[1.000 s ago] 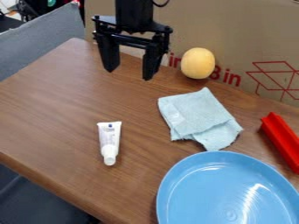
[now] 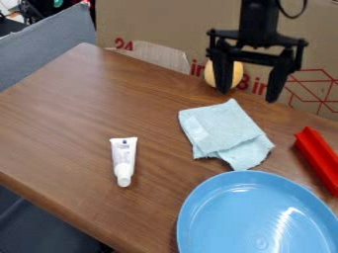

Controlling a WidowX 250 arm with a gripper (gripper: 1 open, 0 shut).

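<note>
My black gripper (image 2: 248, 83) hangs open at the upper right, above the folded light blue cloth (image 2: 224, 133), in front of a yellow egg-shaped object (image 2: 209, 73) that it partly hides. Nothing shows between its fingers. A white tube (image 2: 125, 158) lies on the wooden table at the left centre. A blue plate (image 2: 256, 222) sits at the bottom right, and a red bar-like object (image 2: 317, 161) lies at the right edge.
A cardboard panel (image 2: 152, 22) stands along the back. The left part of the wooden table (image 2: 59, 119) is clear, with the table's edge at the lower left beside a dark gap.
My gripper has moved right from the back middle to over the cloth and in front of the yellow object. The objects on the table look unmoved.
</note>
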